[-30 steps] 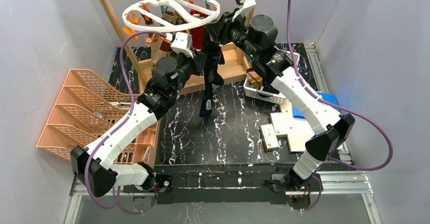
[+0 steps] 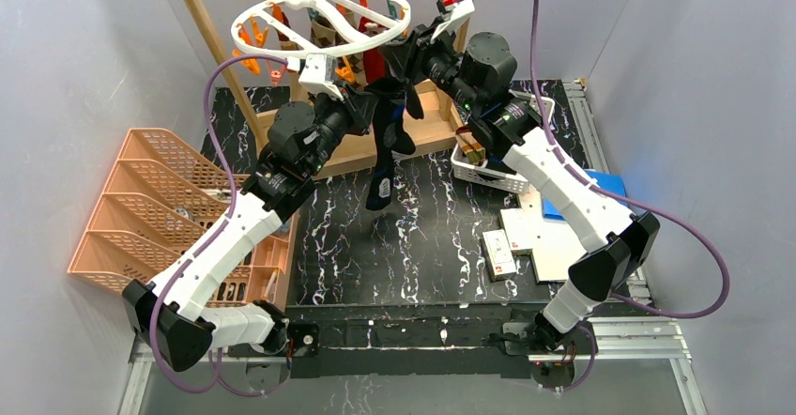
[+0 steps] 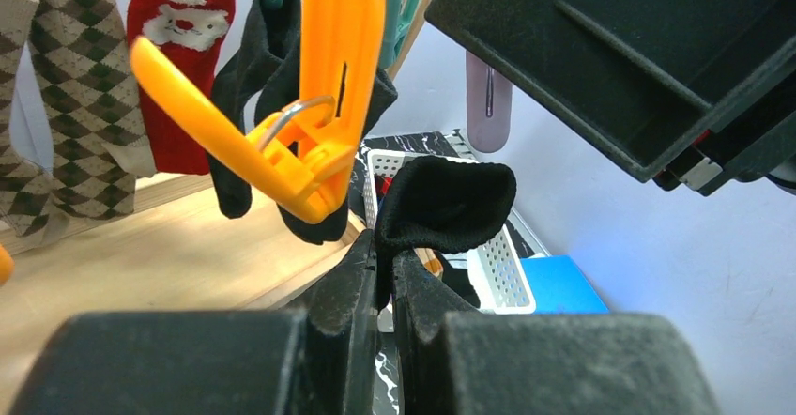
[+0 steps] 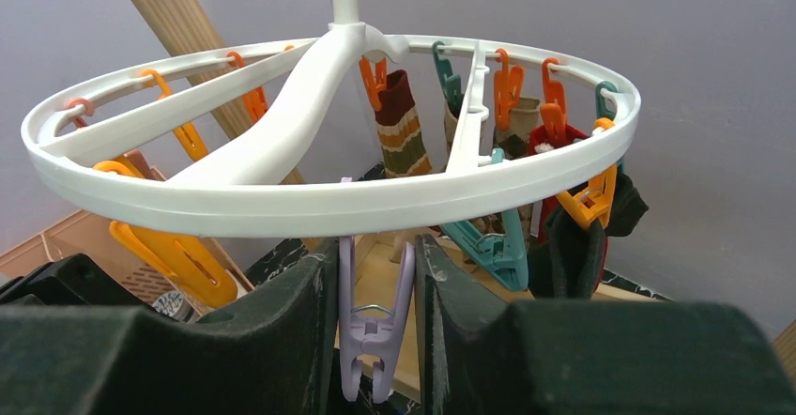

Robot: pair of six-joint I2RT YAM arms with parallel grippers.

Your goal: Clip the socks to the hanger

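Observation:
A black sock [image 3: 441,204] stands up from my left gripper, which is shut on its cuff; in the top view its dark foot [image 2: 380,185] hangs below. My right gripper is shut on a lilac clip [image 4: 374,335] at the near rim of the white round hanger [image 4: 338,210]. The clip's lower end [image 3: 489,105] shows above and to the right of the sock, apart from it. Other socks hang from clips, among them a red one [image 3: 178,68] and a checkered one [image 3: 86,105].
An empty orange clip [image 3: 324,86] hangs close to the left of the sock, and a teal clip [image 4: 497,241] right of the lilac one. A white basket [image 2: 502,178] stands at the right, an orange rack [image 2: 155,213] at the left. The table's middle is clear.
My left gripper has shifted slightly left with the sock. The hanger has moved slightly to the right and up. The right arm is nearly still.

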